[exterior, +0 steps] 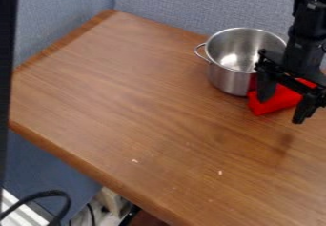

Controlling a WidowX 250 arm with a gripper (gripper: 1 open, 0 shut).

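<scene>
A steel pot (232,56) stands at the right back of the wooden table, its handle pointing left. A red object (266,103) lies against its right front, partly hidden by my black gripper (279,101), which is low over it with fingers spread on either side. Whether anything is held between them is hard to tell.
The left and front of the wooden table (128,115) are clear apart from small specks. Grey padded walls (178,1) rise behind and at left. Black cables (38,197) hang beside the table at the lower left.
</scene>
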